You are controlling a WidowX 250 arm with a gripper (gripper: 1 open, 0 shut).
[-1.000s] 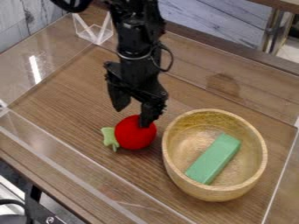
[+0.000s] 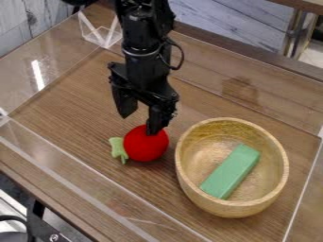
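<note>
My black gripper (image 2: 142, 111) hangs open over a red round object (image 2: 147, 144) with a light green tip on its left, lying on the wooden table. One finger reaches down close to the red object's top; whether it touches cannot be told. To the right, a pale yellow bowl (image 2: 191, 151) holds a green rectangular block (image 2: 229, 172).
The wooden table (image 2: 70, 113) is clear at the left and behind the bowl. A clear plastic item (image 2: 101, 30) sits at the back left, and a wooden ledge runs along the top right.
My gripper has risen slightly, away from the red object. The red object and the bowl look unmoved.
</note>
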